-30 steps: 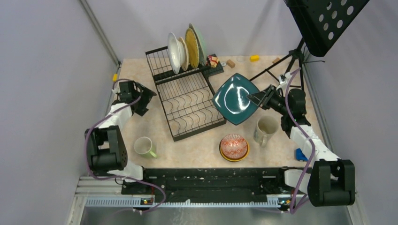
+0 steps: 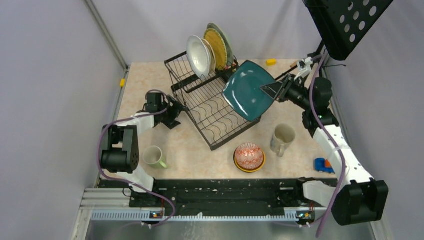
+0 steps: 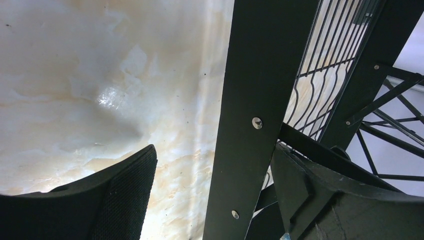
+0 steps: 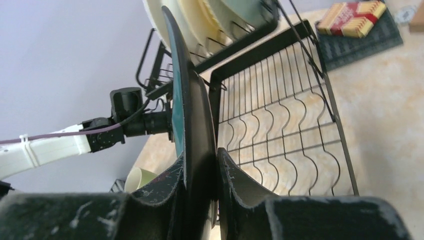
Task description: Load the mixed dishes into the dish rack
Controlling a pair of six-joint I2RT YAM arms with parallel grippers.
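Observation:
A black wire dish rack (image 2: pixel 220 140) stands tilted toward the right, with white, yellow and green plates (image 2: pixel 197 55) upright in its upper tier. My right gripper (image 2: pixel 272 90) is shut on a square teal plate (image 2: pixel 247 100) held over the rack's right part; in the right wrist view it shows edge-on between the fingers. My left gripper (image 2: pixel 177 112) is at the rack's left side; in the left wrist view its fingers stand part open, the right one against the black frame (image 3: pixel 250 90).
A green mug (image 2: pixel 153 157), stacked bowls (image 2: pixel 248 156) and a beige mug (image 2: pixel 282 137) sit along the front. A blue toy (image 2: pixel 322 165) lies at the right; a black stand is behind the right arm.
My left gripper moved right to the rack, which has shifted right and rotated. My right gripper raised the teal plate slightly toward the back.

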